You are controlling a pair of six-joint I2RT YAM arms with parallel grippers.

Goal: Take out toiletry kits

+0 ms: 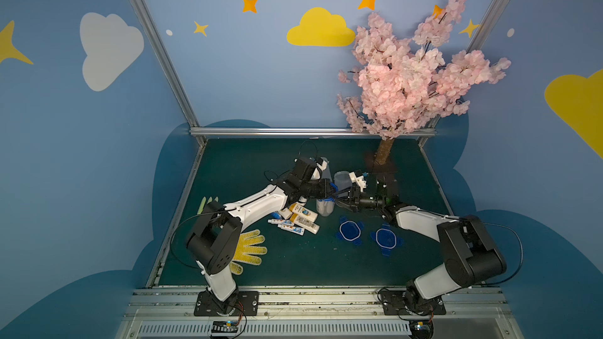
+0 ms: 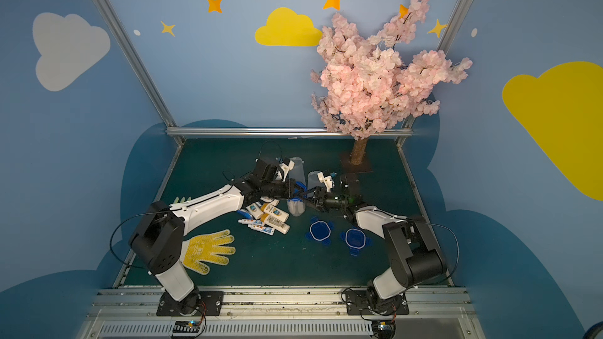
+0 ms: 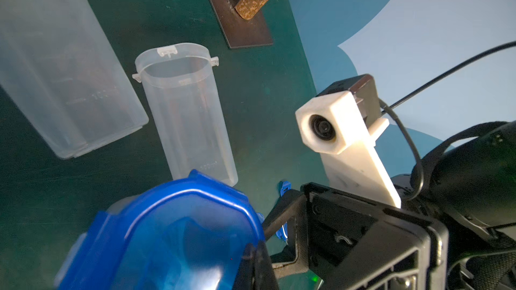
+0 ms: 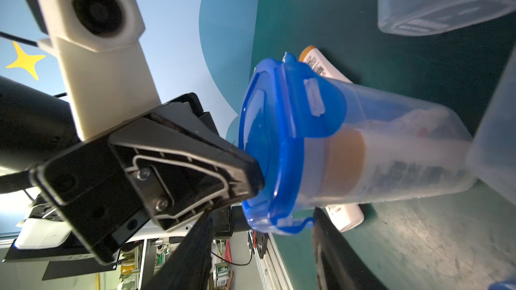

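Observation:
A translucent toiletry container point(image 4: 387, 150) with a blue lid point(image 4: 268, 139) holds items and lies in the middle, between my grippers. My left gripper point(image 1: 329, 189) is at the lid, shut; I see nothing clearly between its fingers. My right gripper point(image 2: 306, 196) stands open beside the lid, its dark fingers spread in the right wrist view. Two empty translucent containers point(image 3: 188, 118) lie behind. Loose bottles point(image 1: 304, 219) and toothpaste tubes point(image 1: 290, 229) lie left of the middle.
Two blue lids point(image 1: 385, 238) lie on the front right. A yellow glove point(image 1: 248, 248) lies at the front left. An artificial blossom tree point(image 1: 384, 150) stands at the back right. The front centre floor is fairly clear.

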